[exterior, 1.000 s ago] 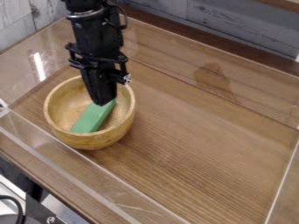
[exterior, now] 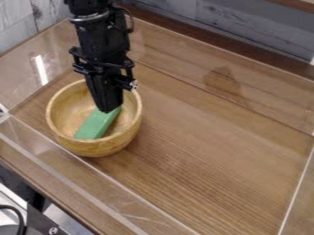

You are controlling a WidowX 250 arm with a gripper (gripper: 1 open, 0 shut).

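A yellow wooden bowl (exterior: 120, 138) stands on the left side of the wooden table, holding a green oblong object (exterior: 95, 125) that lies at a slant. My black gripper (exterior: 113, 101) points down over the back part of the bowl, just above the green object's upper end. Its fingertips are close together and look shut; I cannot see anything between them, and the arm hides part of the bowl's back.
The wooden tabletop (exterior: 215, 151) is bare to the right and front of the bowl. A raised board edges the table at the back right. A cable lies at the lower left beyond the edge.
The gripper has moved very slightly left and down over the bowl, covering a little more of the green object's upper end.
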